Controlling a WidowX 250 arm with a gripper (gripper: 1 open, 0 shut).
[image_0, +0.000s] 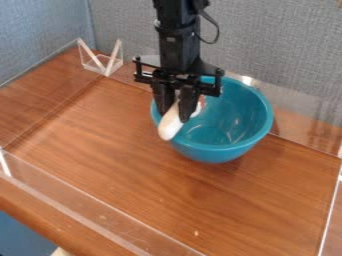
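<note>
My black gripper (175, 100) is over the left side of a teal bowl (230, 128), shut on a pale elongated object (171, 122) with a little red near its upper part, held slanted at the bowl's left rim. Whether that object touches the bowl cannot be told; part of it is hidden behind the fingers.
The wooden tabletop (127, 170) is clear to the left and front. A clear angular holder (100, 57) stands at the back left. Transparent edging runs along the front and right, with a grey wall behind.
</note>
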